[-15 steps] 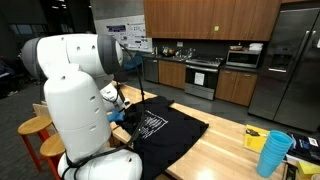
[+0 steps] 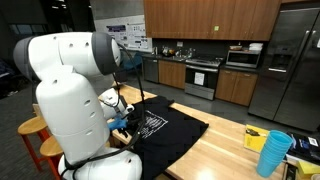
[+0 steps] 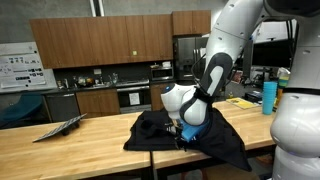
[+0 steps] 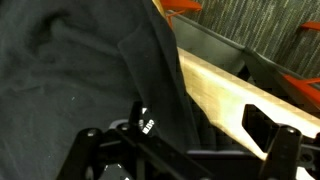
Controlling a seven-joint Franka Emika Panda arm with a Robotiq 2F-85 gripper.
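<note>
A black cloth with a white print, apparently a garment, lies spread on the wooden table [image 2: 205,155]. In exterior view 1 the cloth [image 2: 185,125] reaches the table's left side, close to my gripper [image 2: 128,128]. From the wrist, the gripper looks open, its dark fingers [image 4: 282,143] wide apart. The left finger is over the cloth [image 4: 75,80] and the right one over bare wood near the table edge. A raised fold of cloth runs beside that edge. Exterior view 2 has the gripper [image 3: 188,135] low over the cloth [image 3: 225,125]; contact is unclear.
Orange stools [image 2: 33,126] stand beside the table on the left. Blue cups [image 2: 273,153] and a yellow item [image 2: 256,138] occupy the table's far right. Bare wood lies between them and the cloth. A dark flat object [image 3: 65,127] rests at left in exterior view 2.
My wrist and gripper have shifted slightly at the table's left side, seemingly a little lower. The spread cloth looks much the same.
</note>
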